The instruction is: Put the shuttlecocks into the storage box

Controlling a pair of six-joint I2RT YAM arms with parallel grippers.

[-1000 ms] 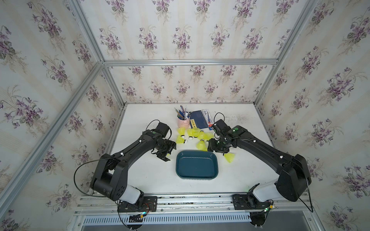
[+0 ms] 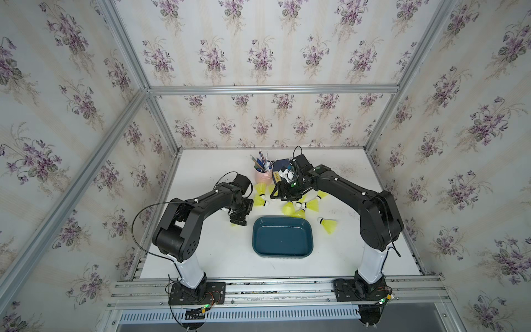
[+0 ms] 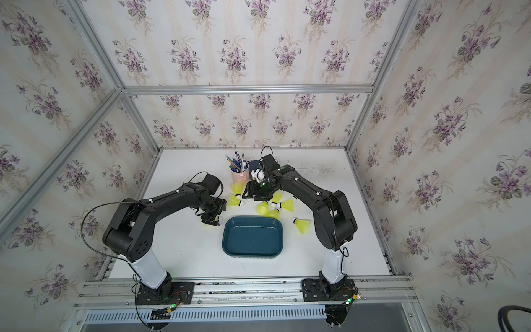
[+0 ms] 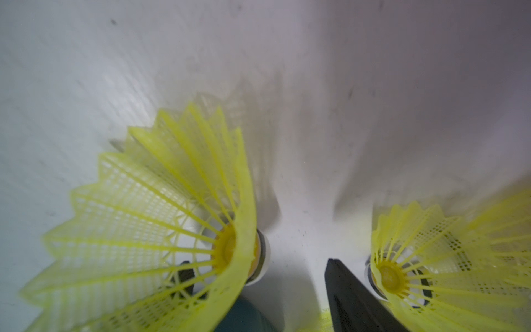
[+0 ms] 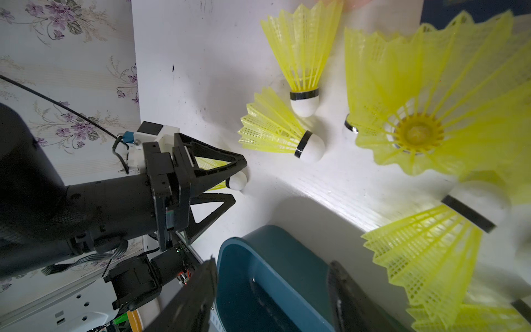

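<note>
My left gripper (image 2: 245, 213) is low at the box's left, part open around a yellow shuttlecock (image 4: 166, 221). Its white cork (image 5: 236, 181) shows beyond the fingers in the right wrist view; whether the fingers touch it I cannot tell. My right gripper hangs open and empty behind the box. Below it lie several more shuttlecocks, including a pair at its left (image 5: 273, 127), a large one facing up (image 5: 417, 132) and one on its side (image 5: 437, 238). Another shuttlecock (image 2: 328, 225) lies at the right. The dark teal storage box (image 2: 282, 238) is empty.
A pink pen cup (image 2: 263, 176) stands at the back, beside a dark blue book (image 2: 281, 164) partly hidden by my right arm. The white table is clear in front of the box.
My right gripper has swung left and back, from the box's right rear corner to over the rear shuttlecocks. The left arm has shifted slightly right, and its fingers stand closer together.
</note>
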